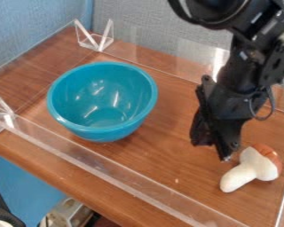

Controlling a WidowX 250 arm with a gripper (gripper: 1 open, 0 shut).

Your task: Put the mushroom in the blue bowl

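The mushroom (251, 168) lies on its side on the wooden table near the right edge, its orange-brown cap toward the back and its pale stem toward the front. Just behind and left of it, low over the table, is my black gripper (216, 146). A small gap shows between the gripper and the mushroom, which rests on the table. From this angle the fingers merge into one dark shape, so their opening cannot be made out. The blue bowl (103, 99) stands at the left, empty.
Clear table (156, 164) lies between the bowl and the mushroom. A transparent panel edge (121, 177) runs along the front. Clear triangular corner brackets sit at the back left and left edge. A grey wall closes off the back.
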